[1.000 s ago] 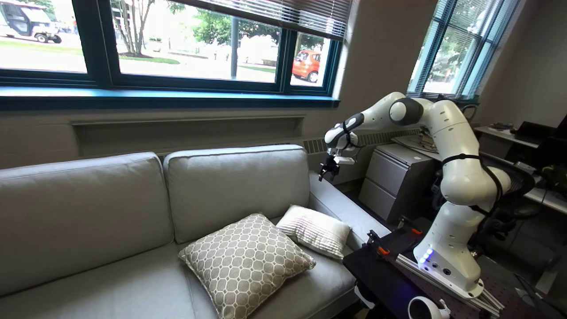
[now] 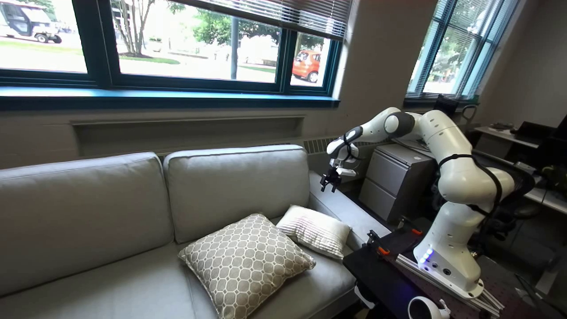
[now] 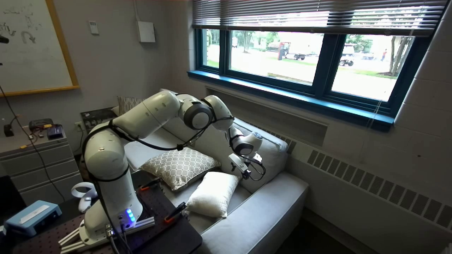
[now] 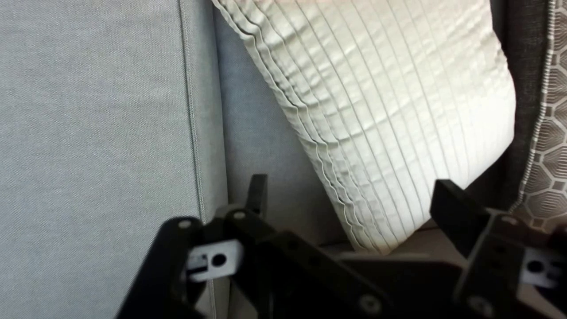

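My gripper stands open, its two black fingers wide apart and nothing held between them. In the wrist view a white pleated pillow (image 4: 382, 106) lies beyond the fingertips, its lower corner showing between them. Exterior view 1 has the gripper (image 2: 330, 186) in the air near the sofa's right armrest, higher than the white pillow (image 2: 314, 230). A larger tan pillow with a honeycomb pattern (image 2: 247, 266) lies beside the white one on the seat. In exterior view 2 the gripper (image 3: 245, 173) hangs to the right of the white pillow (image 3: 214, 194), apart from it.
The grey sofa's armrest (image 3: 258, 220) and back cushion (image 2: 239, 191) border the pillows. A black table (image 2: 372, 271) carrying the arm's base stands by the armrest. To the left, the seat (image 2: 106, 287) is clear.
My gripper has come down somewhat and slightly to the right in exterior view 1, and its two fingers now show apart there. Both pillows lie where they were.
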